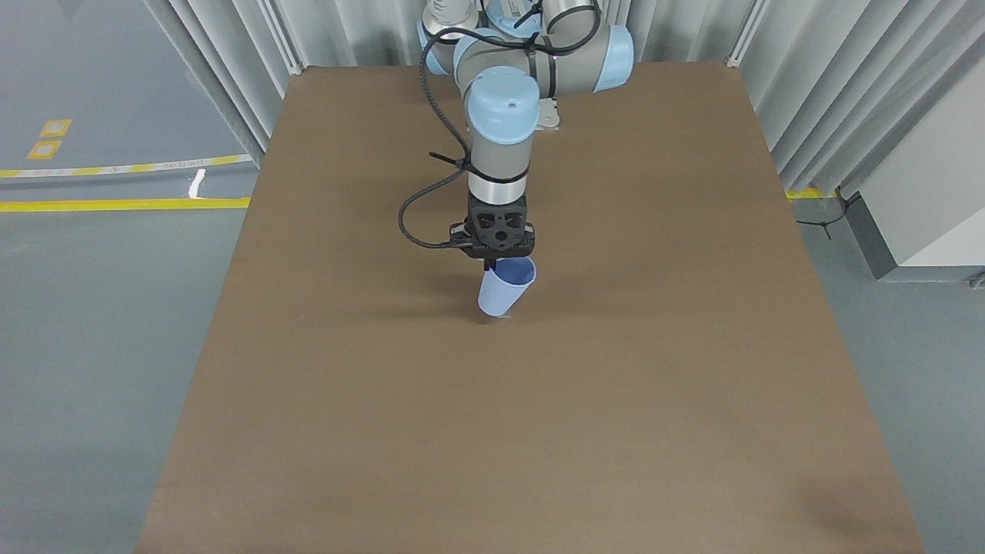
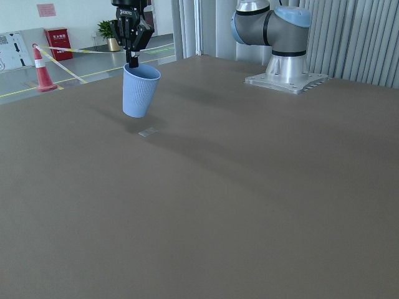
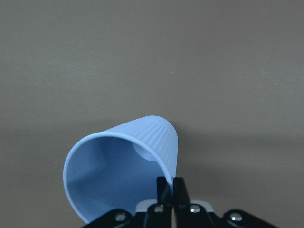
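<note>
A light blue ribbed cup [image 1: 503, 291] hangs from my gripper [image 1: 490, 262] near the middle of the table [image 1: 554, 415], its mouth upward and slightly tilted. In the left view the cup [image 2: 137, 96] is held by its rim, just above the surface or close to it, beneath the black gripper [image 2: 132, 62]. The wrist view shows the fingertips of my gripper closed on the rim of the cup [image 3: 142, 142], one finger inside and one outside.
A small clear patch [image 2: 148, 132] lies on the table beside the cup. The robot base [image 2: 287, 81] stands at the far edge. The rest of the tabletop is bare.
</note>
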